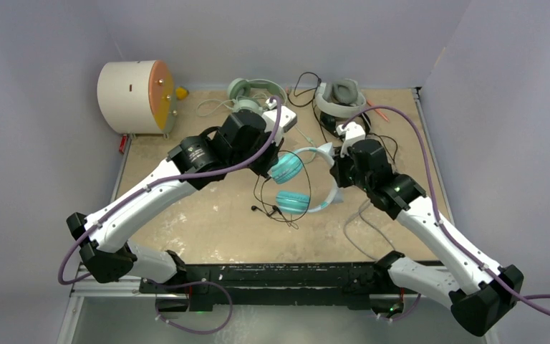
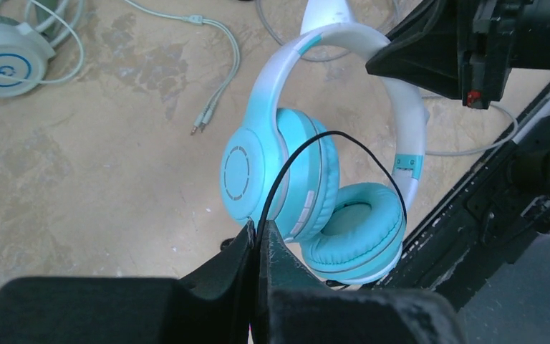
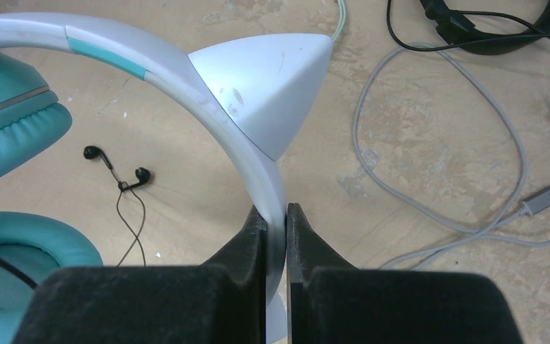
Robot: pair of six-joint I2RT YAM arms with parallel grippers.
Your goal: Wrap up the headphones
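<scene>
Turquoise and white cat-ear headphones (image 2: 242,168) hang over the middle of the table, earcups toward my left arm. My right gripper is shut on their white headband (image 3: 218,118), below one pointed ear (image 3: 265,89). A thin black earphone cable (image 2: 335,132) rises from between the fingertips of my left gripper, which is shut on it. The cable arcs across the near earcup and passes by the other one (image 2: 362,233). Two black earbuds (image 3: 121,166) lie on the table at the cable's end. How the cable runs behind the earcups is hidden.
Pale green wired headphones (image 1: 247,93) and a grey headset (image 1: 341,97) lie along the back. A loose grey USB cable (image 3: 505,118) is on the right. A white drum-shaped object (image 1: 129,97) stands at the back left; the front left table is bare.
</scene>
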